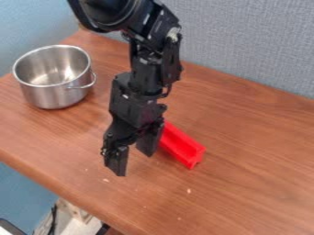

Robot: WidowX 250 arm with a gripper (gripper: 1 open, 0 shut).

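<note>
My black gripper (132, 152) hangs low over the wooden table in the middle of the camera view, open, its fingers pointing down. Just right of it lies a red elongated block (179, 145), angled from upper left to lower right, its upper-left end partly behind the gripper. Nothing shows between the fingers, though the dark parts overlap.
A steel pot (51, 77) with side handles stands at the back left. The table (252, 174) is clear to the right and front. A grey textured wall runs along the back, and the table's edge shows at the lower left.
</note>
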